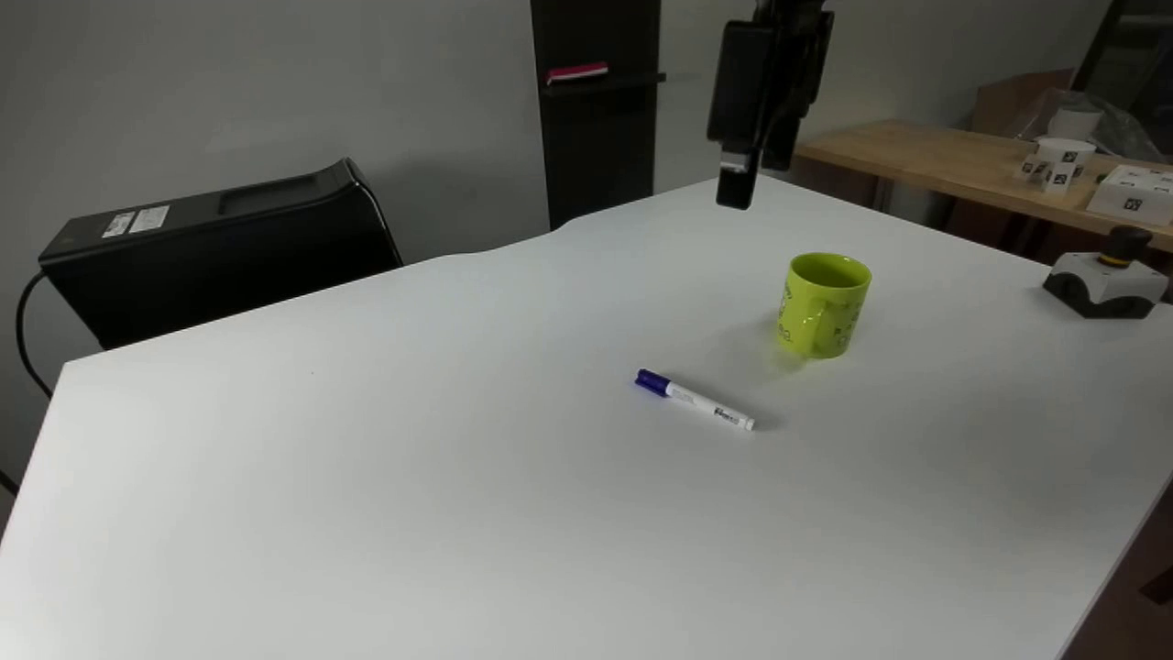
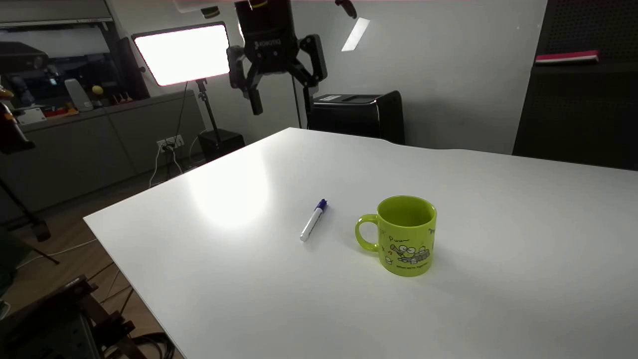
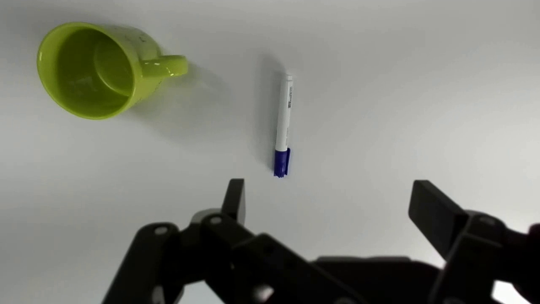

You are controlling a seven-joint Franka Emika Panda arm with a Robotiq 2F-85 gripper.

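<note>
A white marker with a dark blue cap (image 1: 697, 401) lies flat on the white table. In the wrist view the marker (image 3: 283, 121) is roughly upright in the picture, its cap end nearer my fingers. The yellow-green mug (image 2: 406, 239) stands upright close by, its handle on the side toward the marker; from above, the inside of the mug (image 3: 93, 73) looks empty. My gripper (image 2: 283, 104) hangs well above the table, its two fingers wide apart. Nothing is between the fingertips, and neither object is touched.
The white table (image 1: 385, 495) is otherwise bare, with wide free room left of the marker. A black device (image 1: 220, 247) stands beyond the far edge. At the right edge sits a grey-black box with a knob (image 1: 1105, 275).
</note>
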